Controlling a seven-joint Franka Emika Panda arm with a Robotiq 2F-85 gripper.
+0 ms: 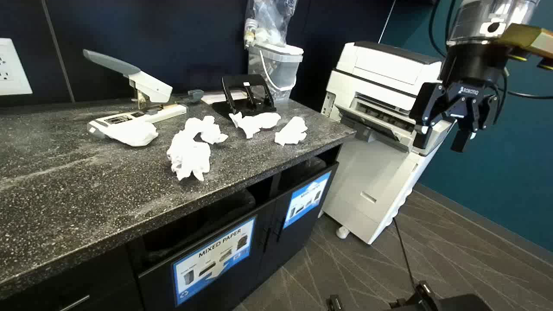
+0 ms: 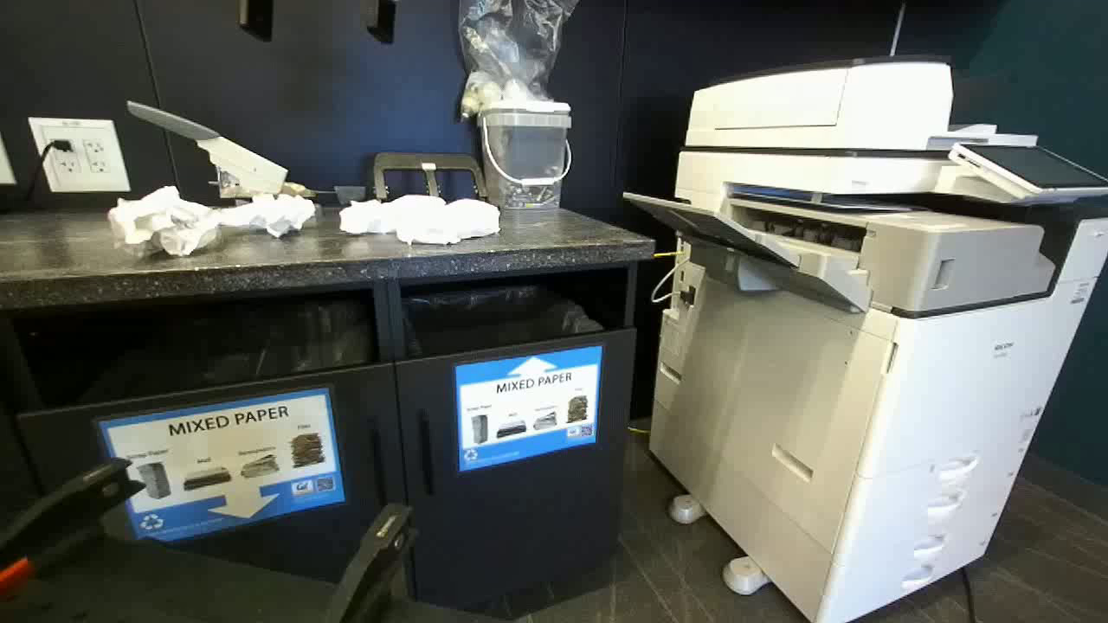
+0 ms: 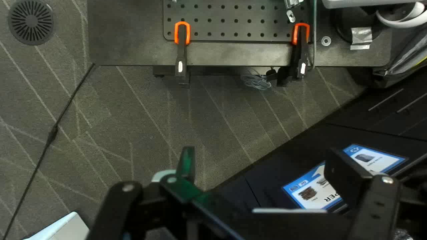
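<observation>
Up at the right in exterior view 1, my gripper (image 1: 443,137) hangs open in front of the printer, its fingers wide apart and nothing between them. The wrist view also has the gripper spread over carpet and cabinet front. Several crumpled white papers lie on the dark speckled counter (image 1: 67,176), well away from it: one against the stapler (image 1: 135,133), a larger clump (image 1: 190,153) nearer the front, one by the hole punch (image 1: 255,123), and one near the right end (image 1: 291,130). In exterior view 2 the paper balls (image 2: 421,219) partly overlap; the gripper's fingertips just show at the top edge of that view.
Below the counter, two open bin slots sit above doors with MIXED PAPER signs (image 2: 527,410). A large stapler (image 1: 150,88), black hole punch (image 1: 247,93) and clear bucket (image 1: 277,65) stand behind the papers. The printer (image 2: 769,363) fills the right side.
</observation>
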